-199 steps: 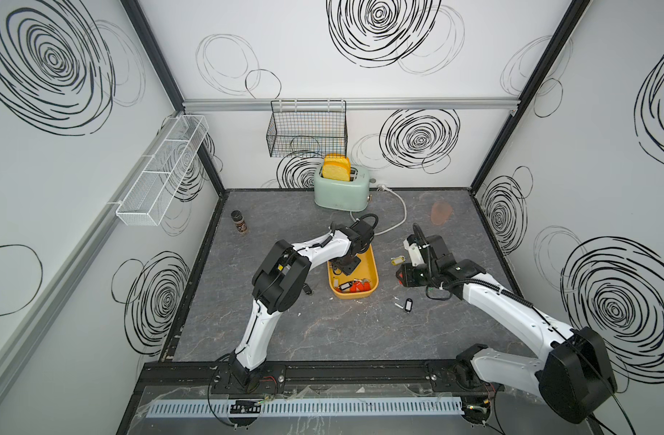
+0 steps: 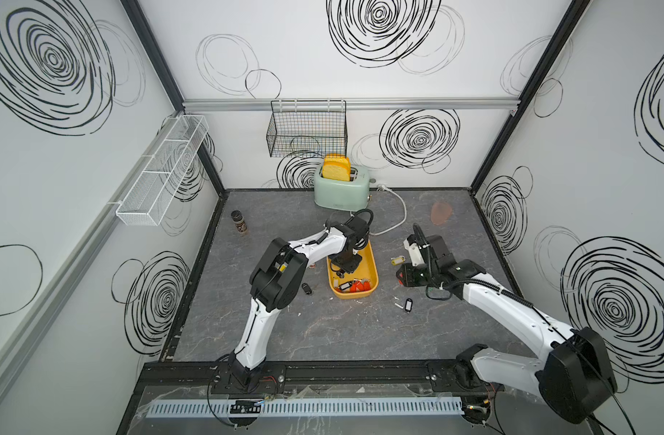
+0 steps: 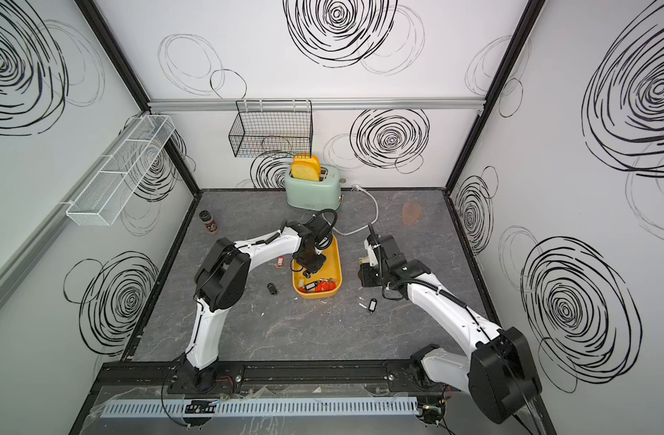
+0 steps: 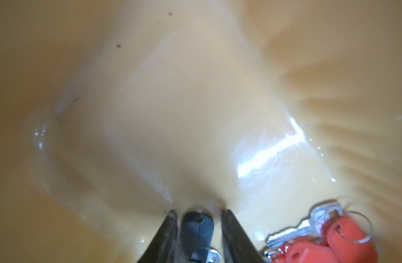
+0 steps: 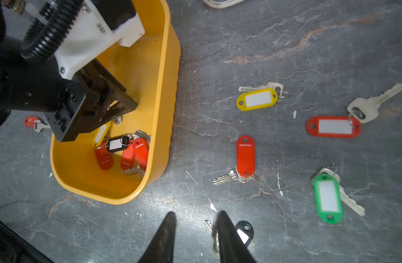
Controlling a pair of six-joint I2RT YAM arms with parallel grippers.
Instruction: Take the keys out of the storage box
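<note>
The yellow storage box [image 5: 163, 79] stands mid-table with several tagged keys in it. In the left wrist view, a black key tag [image 4: 196, 232] lies between the fingers of my left gripper. These are part open, with slim gaps showing beside the tag. Red-tagged keys [image 4: 352, 241] lie to the right inside the box. The right wrist view shows red tags [image 5: 128, 156], a yellow tag [image 5: 102, 133] and a black tag with a white label [image 5: 117, 143] at the box's near end. Outside, right of the box, my right gripper is part open, holding nothing visible.
Keys with yellow [image 5: 258, 98], red [image 5: 245, 155], green [image 5: 328, 199] and black [image 5: 243, 232] tags lie on the table right of the box. A green toaster [image 2: 342, 188] stands behind it. The front of the table is mostly clear.
My left gripper has shifted slightly to the left inside the box over the last second. The right arm and the keys on the table look unmoved.
</note>
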